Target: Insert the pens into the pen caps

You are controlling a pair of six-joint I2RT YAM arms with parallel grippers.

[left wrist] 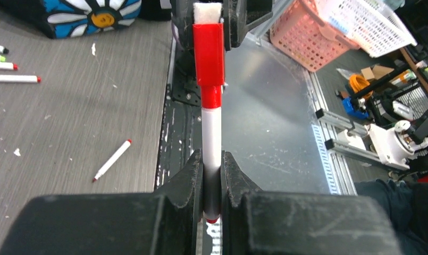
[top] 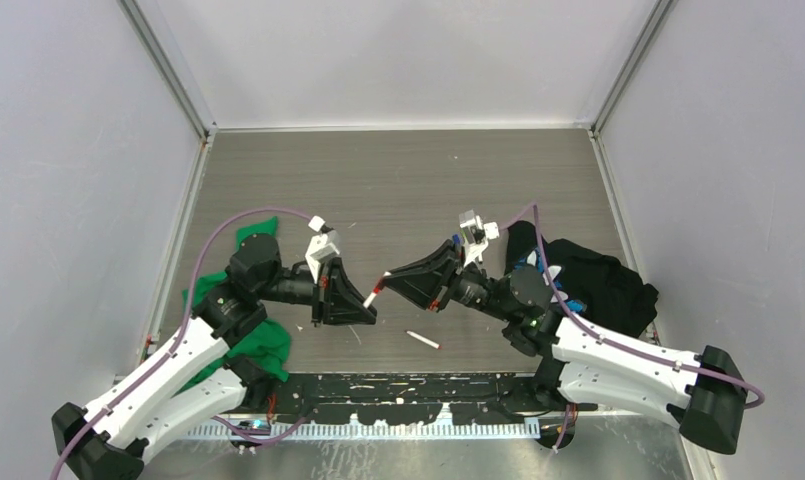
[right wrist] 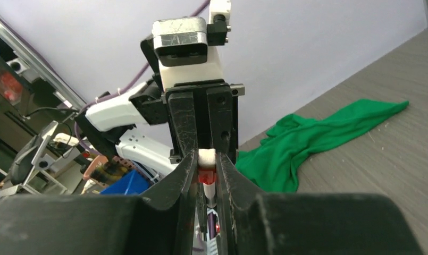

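My two grippers meet at the middle of the top view. The left gripper (top: 366, 306) is shut on a white pen (left wrist: 211, 138), held upright in the left wrist view, with a red cap (left wrist: 209, 53) in line on its upper end. The right gripper (top: 386, 276) is shut on the cap, whose pale tip shows between its fingertips in the right wrist view. Whether the cap is fully seated cannot be told. A loose white pen (top: 422, 339) lies on the floor board below them.
A green cloth (top: 268, 345) lies at the left, a black cloth (top: 608, 290) with a flower print at the right. More pens (left wrist: 12, 78) lie on the board in the left wrist view. The back of the board (top: 398, 170) is clear.
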